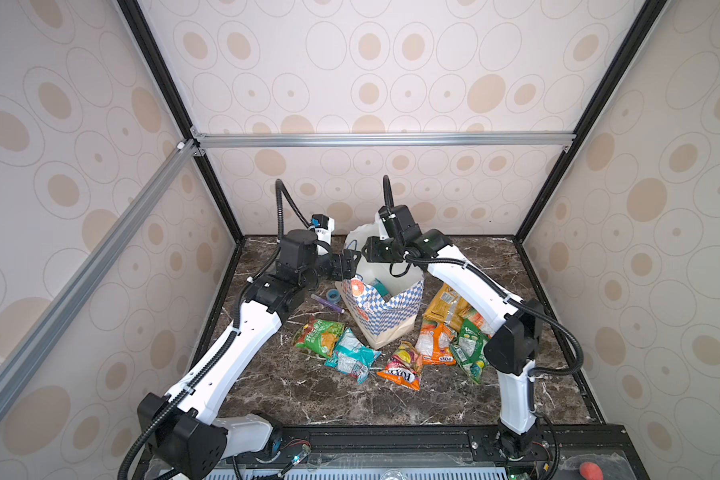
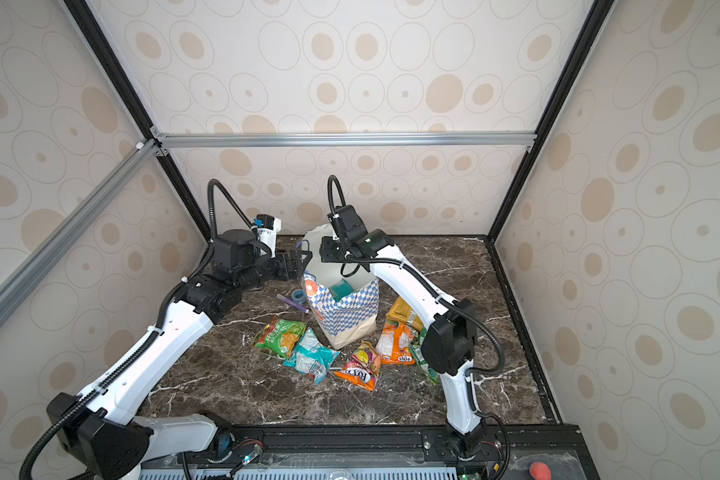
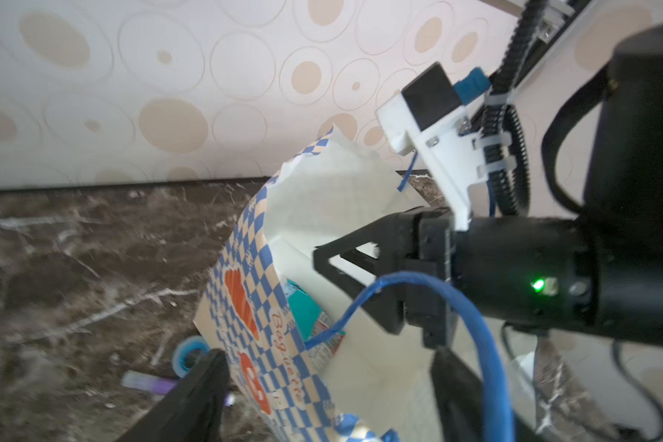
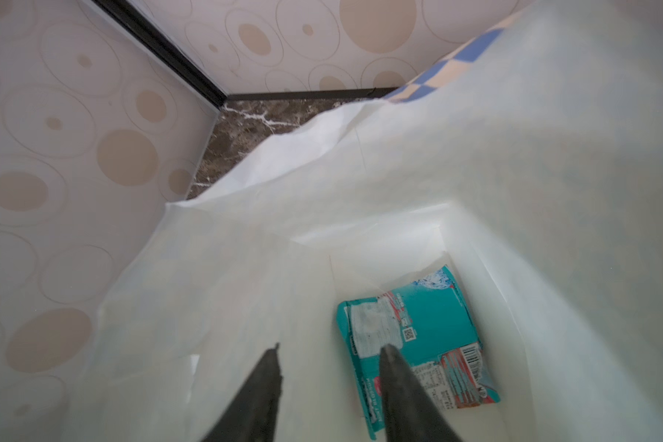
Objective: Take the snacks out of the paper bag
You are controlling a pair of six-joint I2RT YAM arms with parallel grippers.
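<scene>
The paper bag (image 1: 388, 316), white inside with a blue checked outside, stands upright with its mouth open. Deep inside lies a teal snack packet (image 4: 434, 324), apart from my right gripper. That gripper, pointing into the bag's mouth, has its fingers spread and empty. My left gripper (image 1: 356, 262) is at the bag's left rim, fingers (image 3: 188, 405) apart. A blue handle (image 3: 434, 280) arcs across the left wrist view near them; whether it touches them I cannot tell. In front of the bag lie green (image 1: 320, 337), light blue (image 1: 352, 354) and orange-red (image 1: 401, 366) packets.
More packets, including orange (image 1: 435, 342), yellow (image 1: 446, 305) and green (image 1: 472, 349) ones, lie right of the bag. A blue tape roll (image 1: 333, 295) and a purple marker (image 1: 326, 304) are on its left. The table's front strip is bare.
</scene>
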